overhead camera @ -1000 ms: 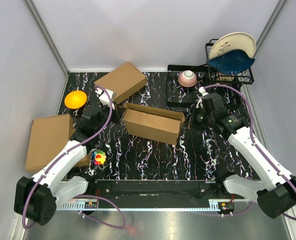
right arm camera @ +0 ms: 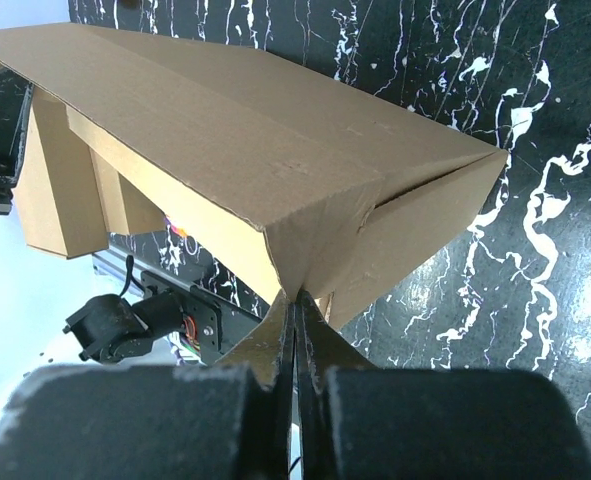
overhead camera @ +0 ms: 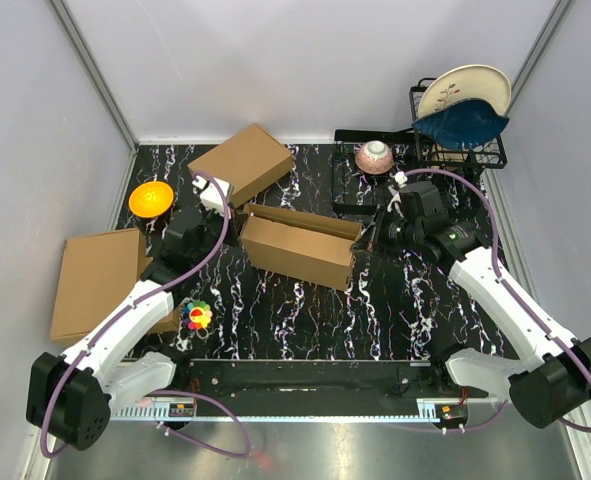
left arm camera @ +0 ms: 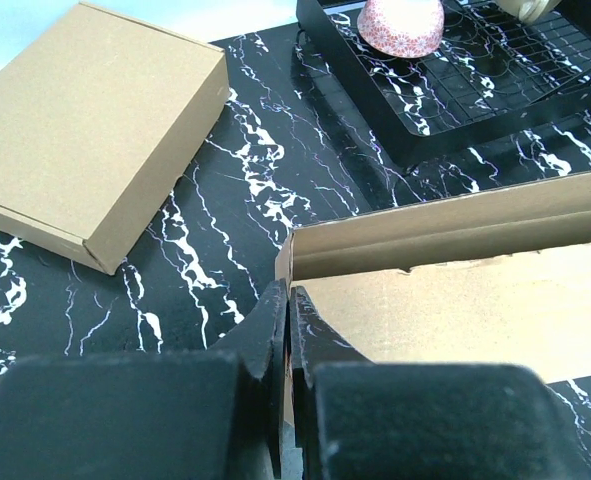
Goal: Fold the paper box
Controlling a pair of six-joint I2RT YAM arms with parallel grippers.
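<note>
The brown paper box (overhead camera: 300,250) stands in mid-table, its long top side open and a narrow gap showing along the back wall. At its left end my left gripper (overhead camera: 240,224) is shut. The left wrist view shows those fingertips (left arm camera: 308,312) at the edge of the end wall (left arm camera: 284,262); whether cardboard lies between them cannot be made out. My right gripper (overhead camera: 356,246) is shut too, with its tips against the right end. In the right wrist view they touch a folded corner flap (right arm camera: 313,250), nothing clearly between them. A side flap (right arm camera: 430,225) sticks out beside it.
Behind the box lies a closed flat carton (overhead camera: 240,163), with another carton (overhead camera: 95,280) at far left. A yellow bowl (overhead camera: 151,199) and a flower toy (overhead camera: 199,315) are on the left. The black dish rack (overhead camera: 347,208) is close behind the right end. Front table is clear.
The right gripper has moved slightly left, and the box has shifted a little left with it. The left gripper looks nearly still.
</note>
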